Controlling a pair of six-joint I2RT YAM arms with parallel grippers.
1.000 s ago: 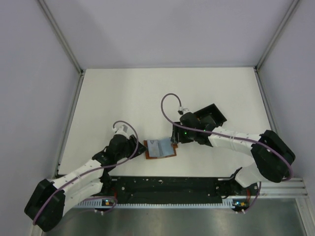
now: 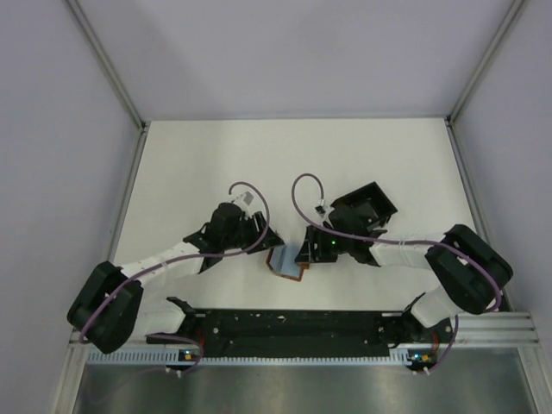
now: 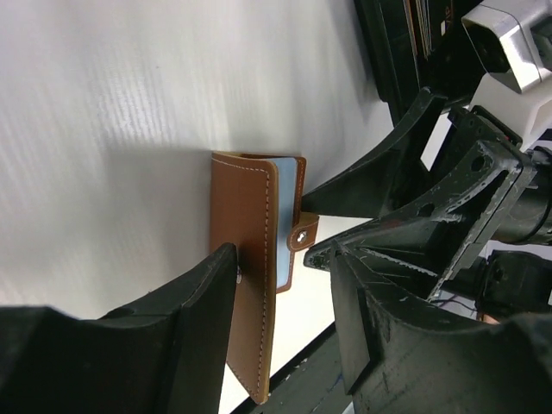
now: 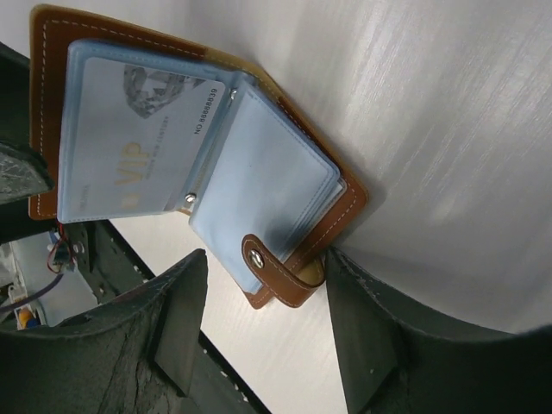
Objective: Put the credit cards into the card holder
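The brown card holder [image 2: 287,263] is half folded on the table, its left cover [image 3: 244,250] raised on edge. Behind a clear sleeve in that cover, a silver VIP card [image 4: 142,142] shows in the right wrist view. The other half [image 4: 267,172] lies nearly flat, with its snap strap [image 4: 280,272] at the right edge. My left gripper is open around the raised cover, one finger [image 3: 220,272] against its outer side. Open too, my right gripper stands at the strap, which lies between its fingertips.
A black box [image 2: 386,205] stands behind the right arm; upright card edges [image 3: 421,26] show in it in the left wrist view. The two grippers are very close together. Free white table [image 2: 216,155] lies behind and left.
My left gripper has moved right and away from the front edge, and the holder's left cover has swung up from flat toward the right half. The right gripper has shifted slightly toward the front.
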